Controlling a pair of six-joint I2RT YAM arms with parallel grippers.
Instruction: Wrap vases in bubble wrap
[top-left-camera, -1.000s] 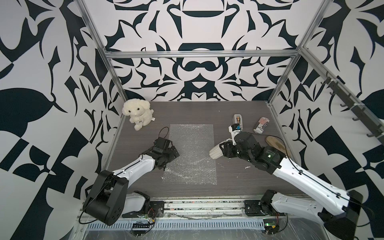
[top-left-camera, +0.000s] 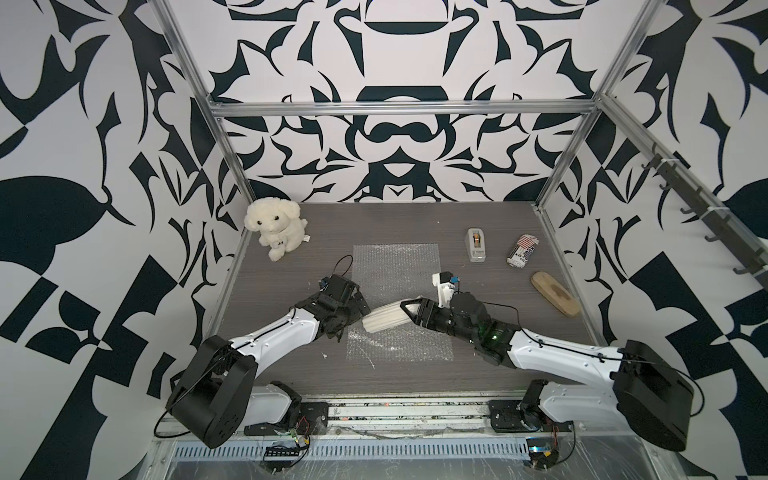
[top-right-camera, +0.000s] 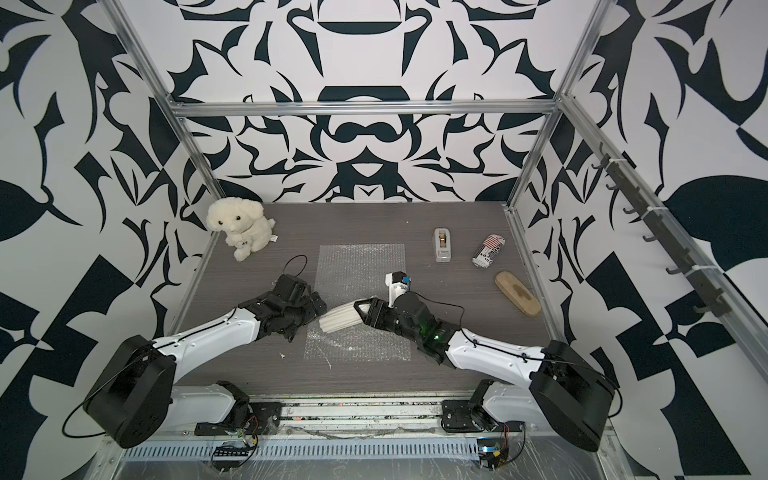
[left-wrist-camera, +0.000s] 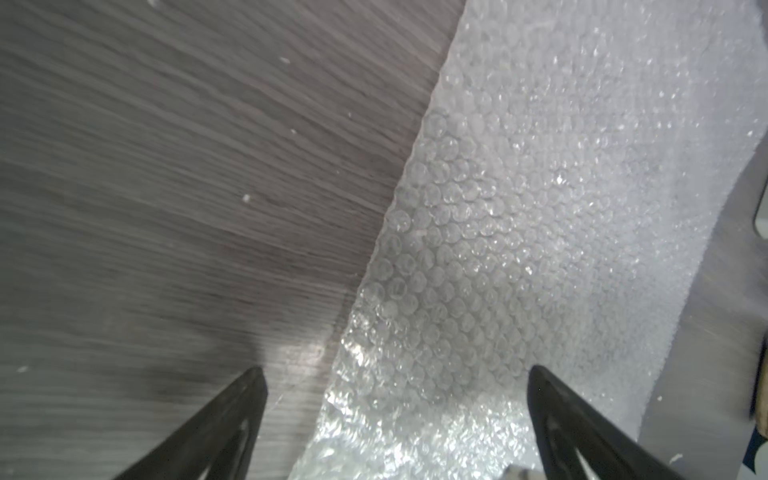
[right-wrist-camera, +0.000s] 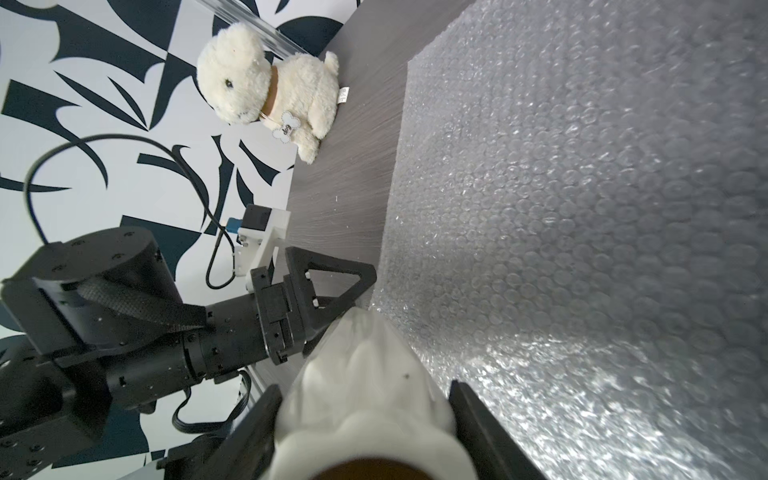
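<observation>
A sheet of bubble wrap (top-left-camera: 396, 264) lies flat on the middle of the table. A white ribbed vase (top-left-camera: 382, 318) lies on its side over the sheet's front left part, its bottom end near my left gripper. My right gripper (top-left-camera: 412, 310) is shut on the vase's rim end; in the right wrist view the vase (right-wrist-camera: 364, 376) sits between the fingers, with a brown interior showing. My left gripper stands open above the sheet's left edge, nothing between its fingers, with the bubbled surface (left-wrist-camera: 512, 240) below it.
A white plush dog (top-left-camera: 276, 225) sits at back left. A small pale device (top-left-camera: 476, 244), a can (top-left-camera: 521, 250) and a tan oblong block (top-left-camera: 554, 293) stand or lie on the right. The back middle of the table is clear.
My right gripper has carried the vase leftward onto the bubble wrap, toward my left gripper. The sheet has shifted right since a second ago. My left arm has moved slightly.
</observation>
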